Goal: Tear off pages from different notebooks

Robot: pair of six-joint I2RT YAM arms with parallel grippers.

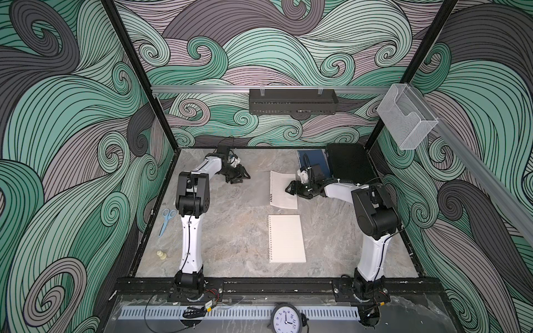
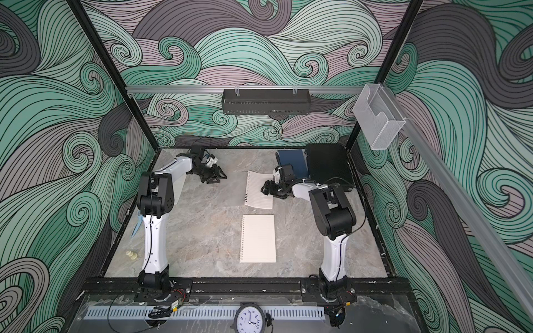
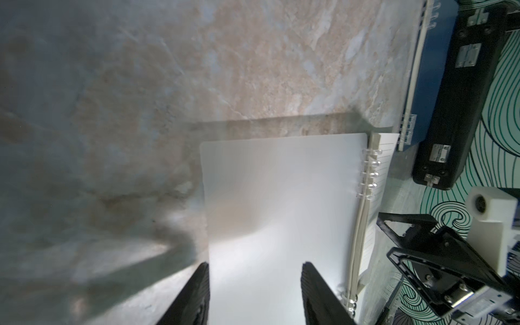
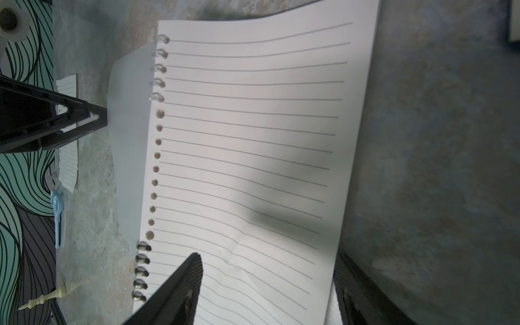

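The far lined notebook lies open mid-table, its clear cover folded out to the left. Its top page curves up at the far end and is creased near my right gripper. That gripper is part open over the page's near half, one finger by the right edge; I see nothing pinched. My left gripper stands open above the cover, left of the spine, nothing between its fingers. A second lined notebook lies flat in front.
A blue notebook and a black case occupy the back right. Blue scissors and a small pale object lie at the left edge. A loose paper is partly under the left arm. The left middle is bare.
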